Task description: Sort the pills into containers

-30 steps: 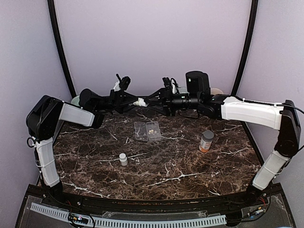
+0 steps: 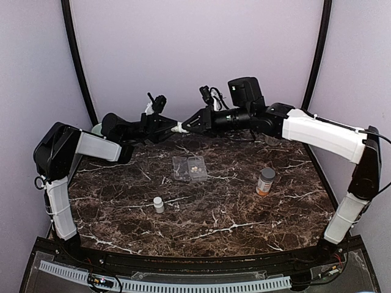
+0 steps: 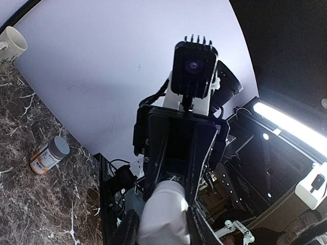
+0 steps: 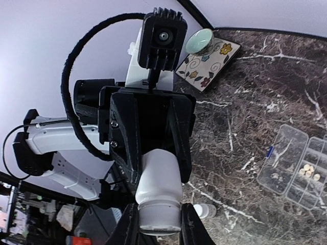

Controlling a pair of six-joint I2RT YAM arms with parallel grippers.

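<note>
High over the back of the table, a white bottle [image 2: 179, 127] lies roughly sideways between my two grippers. My left gripper [image 2: 173, 127] is shut on its body, and my right gripper [image 2: 188, 126] is shut around the opposite, cap end. In the right wrist view the cap [image 4: 160, 217] shows at the right gripper's fingers. The clear pill box [image 2: 181, 169] stands open on the table with several pale pills [image 2: 195, 169] in one half. A second small white bottle [image 2: 159, 205] stands in front of it, left of centre.
An orange bottle with a grey lid [image 2: 264, 182] stands at the right. Towards the back are a flowered tile [image 4: 209, 64] and a pale green cup [image 4: 199, 41]. The front middle of the table is bare.
My right gripper has come left onto the bottle's end, and its wrist has tilted and risen. The left arm stays nearly still with the bottle; the things on the table have not moved.
</note>
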